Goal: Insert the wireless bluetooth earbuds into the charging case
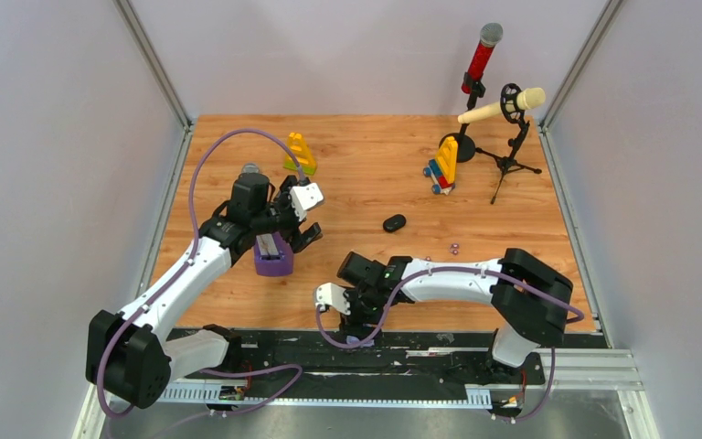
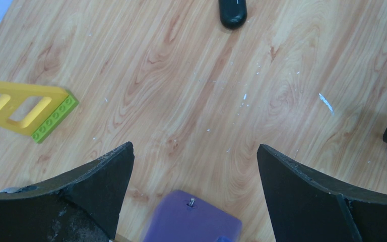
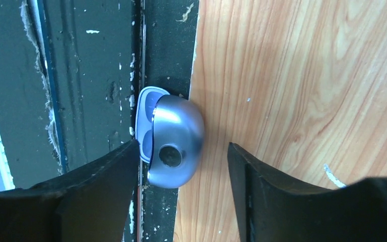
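The charging case straddles the table's front edge, partly over the black strip. It shows a shiny blue-grey shell with a dark round spot and a pale lavender section with hollows. My right gripper is above it, fingers apart on either side, not visibly gripping it. From the top, that arm hides most of the case. Two small pinkish pieces, likely the earbuds, lie right of centre on the table. My left gripper hangs open over the left side, nothing between its fingers.
A purple box sits beneath the left gripper. A black oval object lies mid-table. Yellow toy pieces and a tripod-mounted cream microphone stand farther back. The table's centre is mostly clear.
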